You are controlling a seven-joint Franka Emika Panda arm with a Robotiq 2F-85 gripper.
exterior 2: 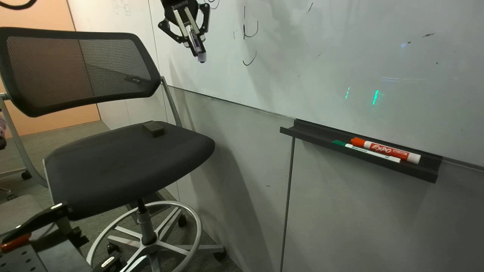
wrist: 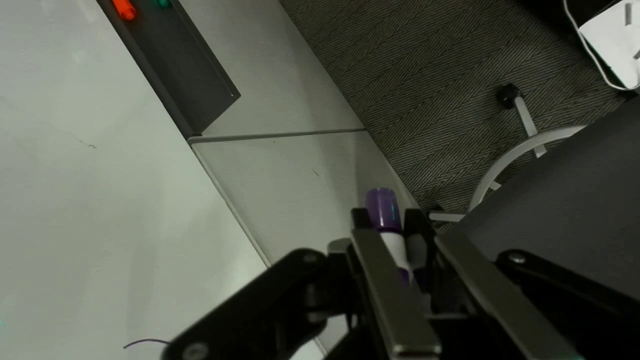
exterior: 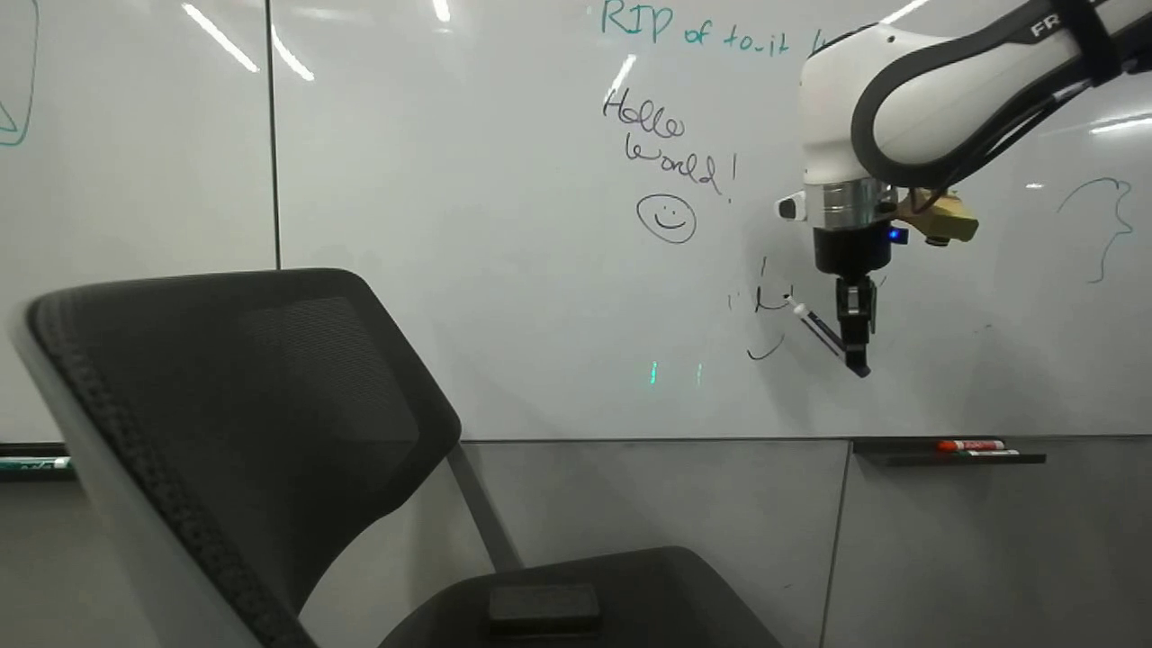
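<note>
My gripper (exterior: 859, 362) points downward in front of the whiteboard (exterior: 486, 324), shut on a marker (exterior: 817, 324). The marker slants up and to the left in exterior view 1, its tip end toward the board. Whether the tip touches the board cannot be told. In the wrist view the marker's purple end (wrist: 384, 209) and part of its white barrel stick out between the fingers. Exterior view 2 shows the same gripper (exterior 2: 195, 45) at the top. Dark strokes (exterior: 767, 347) mark the board just left of the marker.
A black tray (exterior 2: 290, 132) on the wall holds a red marker (exterior 2: 385, 150) and a green-capped one (exterior 2: 372, 152). An office chair (exterior 2: 127, 154) stands before the board, a dark block (exterior 2: 154, 129) on its seat. Written on the board are words and a smiley (exterior: 666, 218).
</note>
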